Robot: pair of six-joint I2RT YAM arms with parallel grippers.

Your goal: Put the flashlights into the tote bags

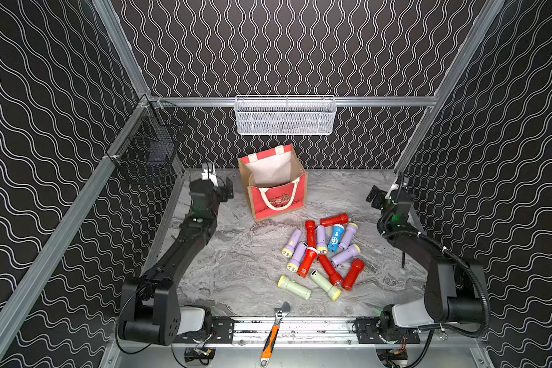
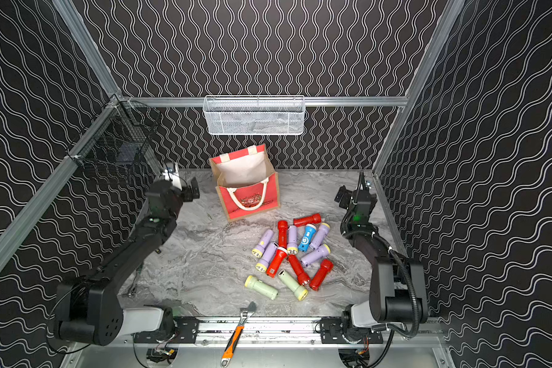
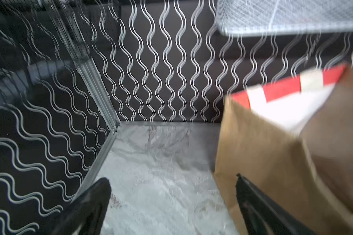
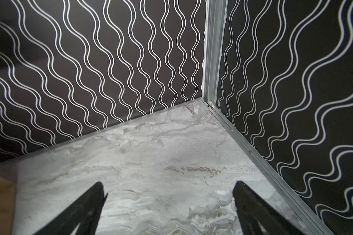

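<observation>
The red-and-tan tote bag (image 1: 272, 199) stands upright and open at the back middle, handle hanging in front. Red, purple, green and blue flashlights lie grouped on the table right of centre, among them a red one (image 1: 352, 274), a green one (image 1: 294, 286) and a blue one (image 1: 336, 237). My left gripper stands open left of the bag, nothing between its fingers; the bag's tan side fills the right of the left wrist view. My right gripper is open and empty at the back right, above and behind the flashlights, facing bare marble.
A white mesh basket (image 1: 284, 119) hangs on the back rail, a black wire basket (image 1: 153, 141) on the left. An orange wrench (image 1: 269, 334) lies on the front rail. The table's back corners and left middle (image 1: 233, 257) are clear.
</observation>
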